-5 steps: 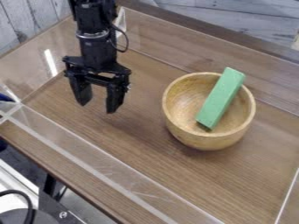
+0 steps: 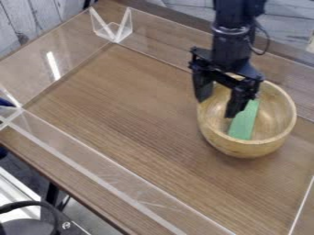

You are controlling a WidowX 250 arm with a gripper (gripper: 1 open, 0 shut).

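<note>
My black gripper (image 2: 225, 92) is over the wooden bowl (image 2: 218, 138) on the right side of the table, its fingers open and reaching down at the bowl's rim and inside. A green block (image 2: 243, 122) lies in the bowl, partly behind the gripper. Whether the fingers touch it is unclear.
The wooden table (image 2: 110, 138) is clear on the left and in front. A clear plastic piece (image 2: 110, 26) sits at the back left edge. Dark cables show at the bottom left corner.
My gripper has moved right from the middle left to over the bowl. The green block now sits lower inside the bowl, where before it stuck up over the rim.
</note>
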